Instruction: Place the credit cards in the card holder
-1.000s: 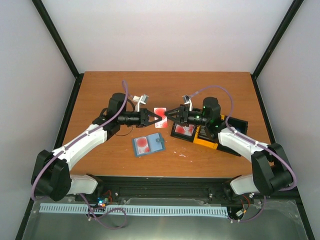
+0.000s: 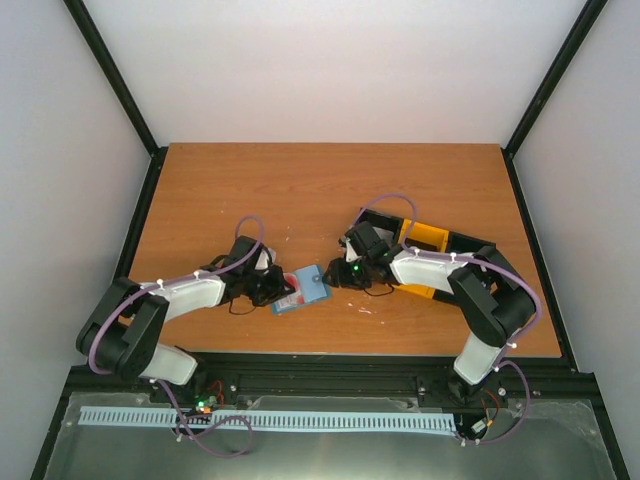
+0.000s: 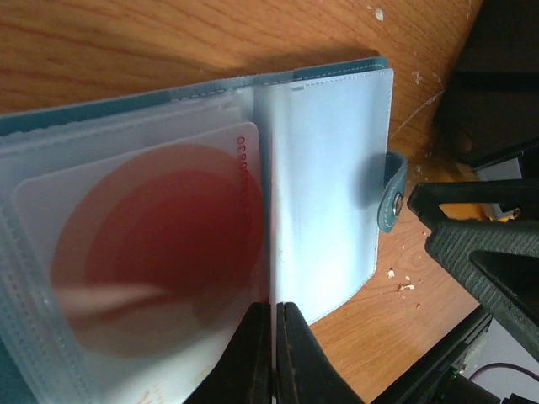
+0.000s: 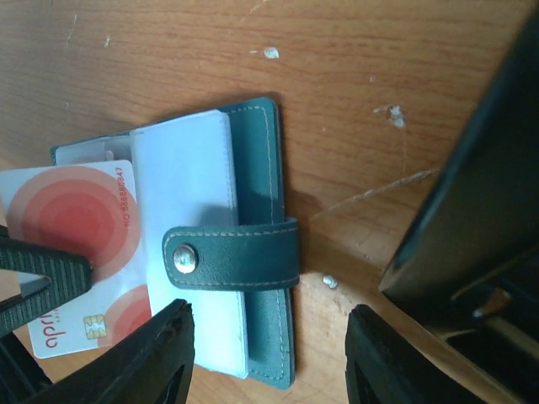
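The blue-green card holder [image 2: 315, 286] lies open on the table, its snap strap [image 4: 232, 257] toward the right. A card with red circles [image 3: 160, 236] shows through its clear left pocket. Over the holder, my left gripper is shut on a second credit card, seen edge-on in the left wrist view. In the right wrist view this held card [image 4: 80, 210] shows its red circles and chip, partly covered by a left finger [image 4: 46, 273]. My right gripper is open at the holder's strap side, nothing gripped between its fingers.
A black tray with a yellow section [image 2: 425, 235] stands right of the holder, partly under the right arm. Its dark side [image 4: 463, 210] rises close to the right gripper. The back of the table [image 2: 300, 180] is bare.
My left gripper has come down with the card from above the table's middle to over the holder. The right gripper has let go of that card and moved toward the holder's right edge.
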